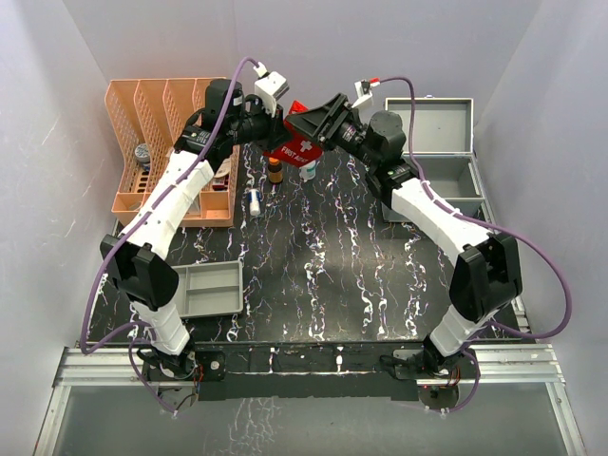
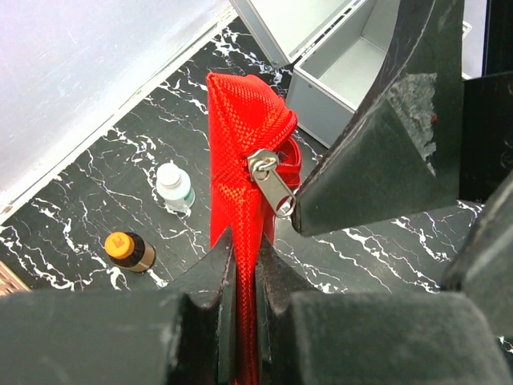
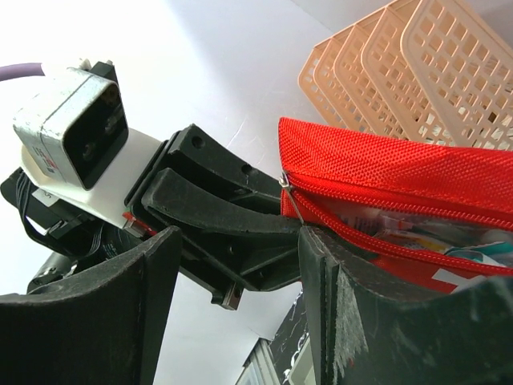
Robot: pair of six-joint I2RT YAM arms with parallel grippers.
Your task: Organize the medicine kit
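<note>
A red first aid pouch [image 1: 296, 149] hangs above the table, gripped along its edge by my left gripper, which is shut on it. In the left wrist view, a metal zipper pull [image 2: 272, 183] dangles at the pouch's upper corner. Beside that pull is one dark fingertip [image 2: 321, 212] of my right gripper. The right wrist view has its fingers parted, with a gap between the fingers; the zipper pull [image 3: 286, 183] appears at the pouch corner, just above the right-hand finger. The pouch's clear window [image 3: 401, 220] shows packets inside.
Left and back, a tan divided organizer [image 1: 217, 201] holds items. A brown bottle [image 2: 130, 251] with orange cap and a white bottle [image 2: 174, 187] stand below the pouch. A grey lidded box [image 1: 448, 176] sits open at right; an empty grey tray [image 1: 211, 289] lies front left.
</note>
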